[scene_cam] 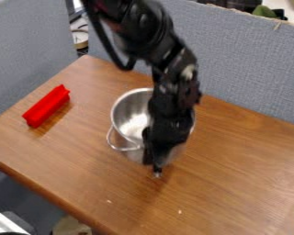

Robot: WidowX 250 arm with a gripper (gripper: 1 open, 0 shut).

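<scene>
A steel pot (pixel 131 115) with a wire handle stands near the middle of the wooden table (pixel 235 184). My black gripper (pixel 158 161) reaches down from the top over the pot's right side and hides much of it. The gripper is blurred; its fingers look close together at the pot's near right side, and I cannot see whether anything is between them.
A red bar-shaped object (pixel 47 105) lies on the table at the left. Grey padded walls line the back and left. The right half of the table is clear.
</scene>
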